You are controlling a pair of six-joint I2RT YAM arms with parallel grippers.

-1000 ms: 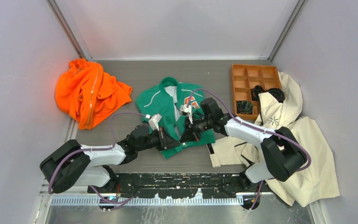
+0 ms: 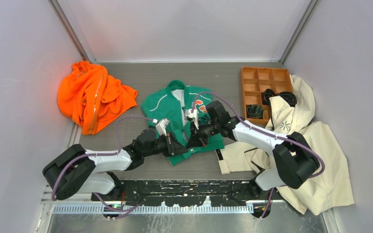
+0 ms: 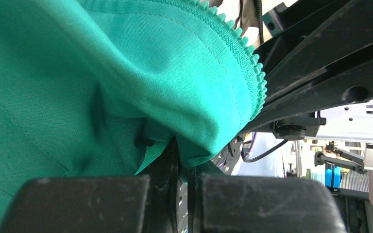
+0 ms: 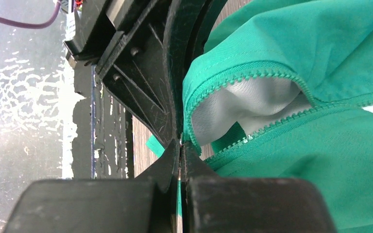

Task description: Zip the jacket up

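The green jacket lies front up, its front open. Both grippers meet over its lower front. My left gripper is shut on gathered green fabric; in the left wrist view the toothed zip edge curves above its fingers. My right gripper is shut on the jacket's zipper edge at its bottom end; in the right wrist view that edge loops up from the fingertips, with the other row of teeth running beside it and grey lining inside the loop. The zipper's slider cannot be made out clearly.
An orange garment lies at left. A wooden compartment tray with dark bundled items stands at back right, beside cream fabric. Bare table shows behind the jacket and in front at left.
Over the last second my right gripper has shifted very slightly left, closer to my left gripper. The jacket and other objects look unchanged.
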